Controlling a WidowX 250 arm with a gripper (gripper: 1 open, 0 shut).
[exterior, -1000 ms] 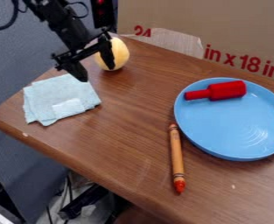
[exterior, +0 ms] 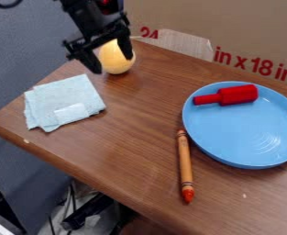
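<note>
My black gripper (exterior: 105, 57) reaches down from the top left over a pale yellow ball (exterior: 116, 59) near the back left of the table, its dark fingers overlapping the ball's left side; whether it is open or shut on the ball is hard to tell. A light blue folded cloth (exterior: 62, 101) lies at the left of the table. On the right, a blue plate (exterior: 241, 138) holds a red cylinder with a handle (exterior: 237, 94), and an orange crayon (exterior: 185, 167) lies left of the plate.
A cardboard box (exterior: 226, 37) stands along the back. The wooden table (exterior: 127, 161) has clear room in its middle and front left; its left edge drops to a grey floor.
The gripper has shifted slightly, up and toward the ball, since about a second ago. The cloth, plate, red cylinder and crayon have not moved.
</note>
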